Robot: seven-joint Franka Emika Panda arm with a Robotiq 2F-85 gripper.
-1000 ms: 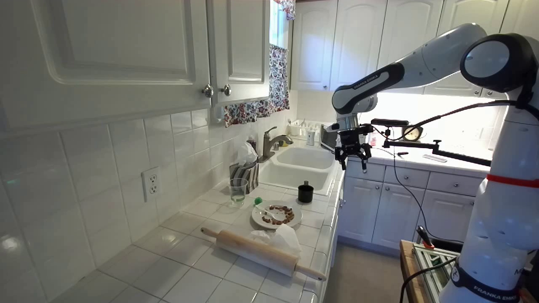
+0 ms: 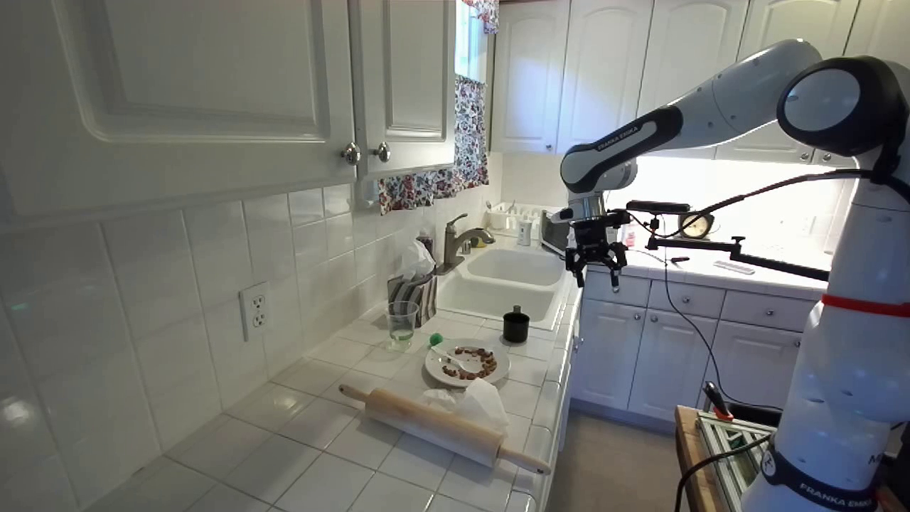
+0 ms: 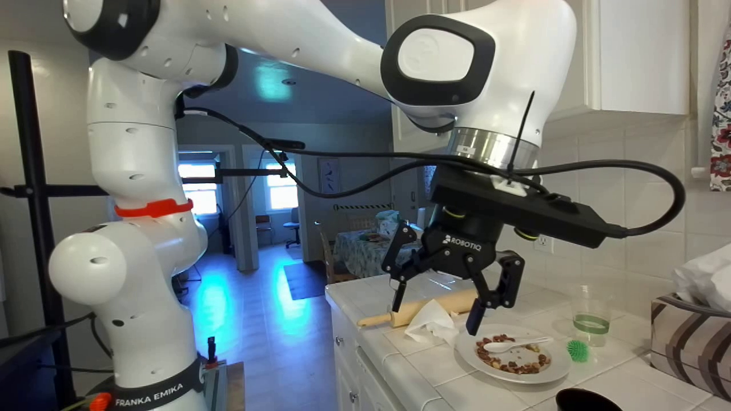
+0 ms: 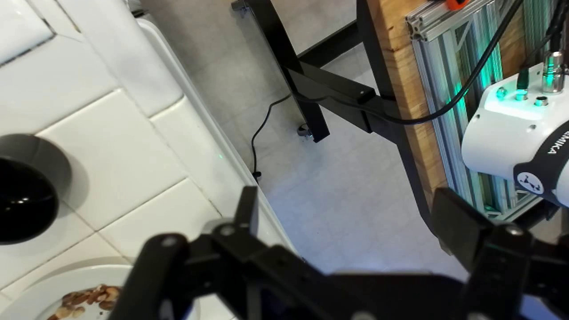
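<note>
My gripper (image 2: pixel 599 283) hangs open in the air near the counter's front edge, fingers pointing down and nothing between them. In the second exterior view the gripper (image 3: pixel 433 316) shows its spread fingers well above the counter. A white plate (image 2: pixel 433 374) holds brown nut-like pieces and a white spoon (image 3: pixel 510 345). Close to the sink stands a small black cup (image 2: pixel 516 327), seen from above as a dark cup (image 4: pixel 61 165) in the wrist view. A wooden rolling pin (image 2: pixel 431 424) lies across the tiles, with a crumpled white paper (image 2: pixel 484 404) against it.
Behind the plate are a green spiky ball (image 3: pixel 577 350), a clear cup (image 2: pixel 402 326) and a striped tissue box (image 2: pixel 424 304). The sink (image 2: pixel 478 296) opens beyond them. Bare tiles (image 2: pixel 281 452) spread left of the rolling pin. Upper cabinets (image 2: pixel 213 94) overhang the counter.
</note>
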